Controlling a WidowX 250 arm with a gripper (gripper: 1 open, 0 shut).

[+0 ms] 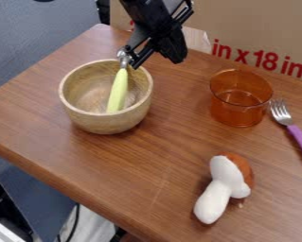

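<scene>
The black gripper (132,59) reaches down from the top of the view over the back of a light wooden bowl (90,113). In the bowl rests a pale yellow-green handled utensil (117,91), its metal upper end rising to the gripper's tips. Whether the fingers are shut on it is hard to make out.
An orange transparent cup (239,106) stands right of the bowl, with a purple-handled fork (296,134) at the right edge. A white and brown toy mushroom (222,189) lies at the front right. A cardboard box (255,38) stands behind. The table's left-front edge drops away.
</scene>
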